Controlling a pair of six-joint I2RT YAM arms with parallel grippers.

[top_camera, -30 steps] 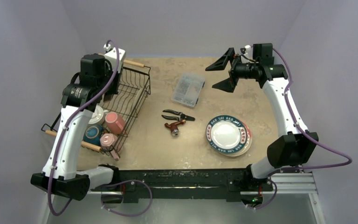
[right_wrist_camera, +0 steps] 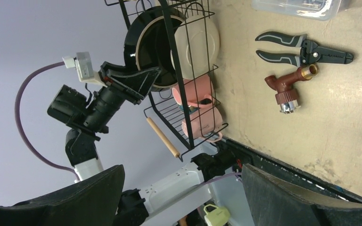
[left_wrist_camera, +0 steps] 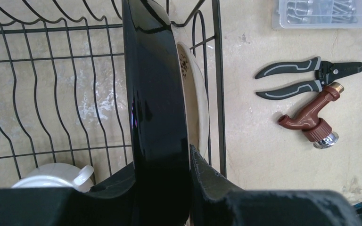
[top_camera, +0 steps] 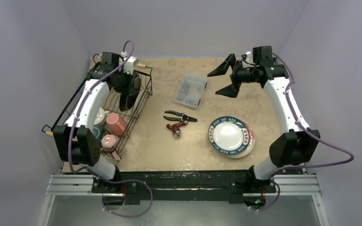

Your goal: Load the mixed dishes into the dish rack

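My left gripper grips a black dish, held upright on edge at the rack's right side, beside an upright cream plate. The wire dish rack also holds pink mugs, a white cup and a blue item. My right gripper hangs open and empty above the right back of the table. A stack of plates lies at the front right.
A clear plastic box, pruning shears and a brown tap fitting lie mid-table. Bare table surrounds the plates.
My left gripper has moved right within the rack with the black dish, now beside the cream plate. The right arm has shifted slightly toward the front.
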